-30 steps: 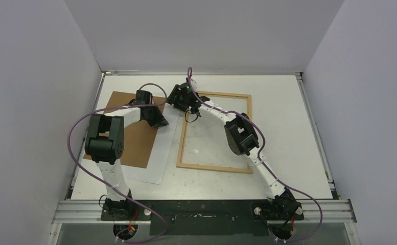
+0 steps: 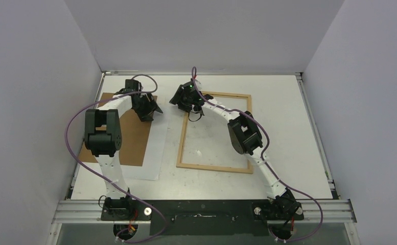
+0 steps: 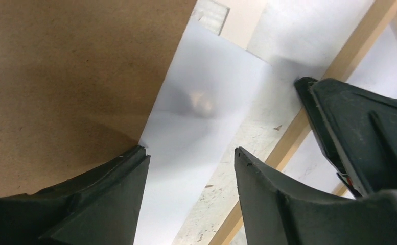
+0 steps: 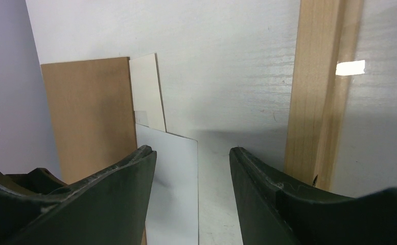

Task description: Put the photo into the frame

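The wooden frame lies right of centre, with a white inner area. On the left, a brown board lies over or beside a white sheet, which also shows in the left wrist view. My left gripper is open low over the edge where board and sheet meet. My right gripper is at the frame's upper left corner, above bare table beside the sheet; its fingertips look apart, and I cannot see anything between them.
A cream strip sticks out beyond the sheet's top end. The table's right part is clear. Walls stand at the back and both sides.
My left gripper, the board and the sheet have shifted left, the gripper also back and up. My right gripper moved slightly right.
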